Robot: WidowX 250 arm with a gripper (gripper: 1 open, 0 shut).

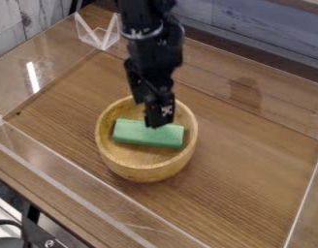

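Note:
A green rectangular block (148, 134) lies flat in a round wooden bowl (146, 167) near the middle of the table. Above the bowl's back part hangs my dark gripper (154, 110), pointing down just behind the block. It stands open, and I see nothing held in it. Its fingertips are blurred, and whether they touch anything I cannot tell.
The wooden table (246, 170) is clear to the right and left of the bowl. Raised edges run along the back and sides. A clear plastic piece (97, 29) sits at the back left. A dark cable (7, 232) shows at the bottom left corner.

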